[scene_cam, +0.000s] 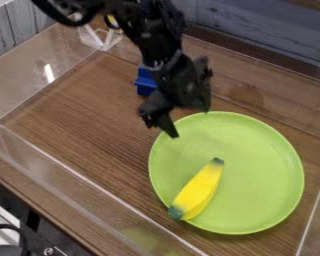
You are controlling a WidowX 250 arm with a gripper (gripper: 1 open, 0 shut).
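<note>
My black gripper (163,118) hangs blurred just left of the upper rim of a green plate (256,180), its fingers open. A yellow banana with a green tip (199,187) lies on the left-lower part of the plate, apart from the gripper. Behind the gripper, a blue object (145,82) is partly hidden by the arm.
The wooden floor of the work area (83,135) is bare to the left. Clear low walls edge it at left and front. A blue-grey panel (263,40) stands at the back.
</note>
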